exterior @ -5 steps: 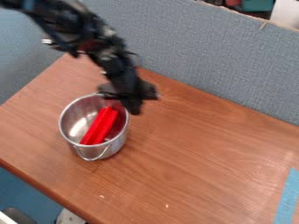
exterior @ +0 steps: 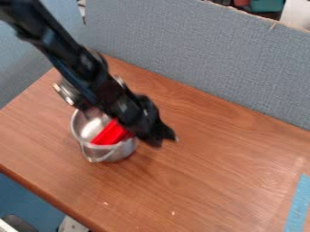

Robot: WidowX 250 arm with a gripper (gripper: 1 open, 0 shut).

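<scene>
A silver metal bucket point(exterior: 94, 148) with a wire handle stands on the wooden table point(exterior: 230, 163), with a red object point(exterior: 111, 133) inside. My black gripper point(exterior: 164, 136) is blurred at the bucket's right upper side, and the arm covers part of the bucket. I cannot see clearly whether its fingers are open or shut, or whether anything is between them.
A grey padded wall point(exterior: 200, 63) runs along the table's back. The right half of the table is clear, apart from a blue tape strip point(exterior: 298, 201) at the right edge. The table's front left edge drops to a blue floor.
The arm has swung down from behind the bucket and now reaches over it from the upper left, covering more of the bucket and the red object.
</scene>
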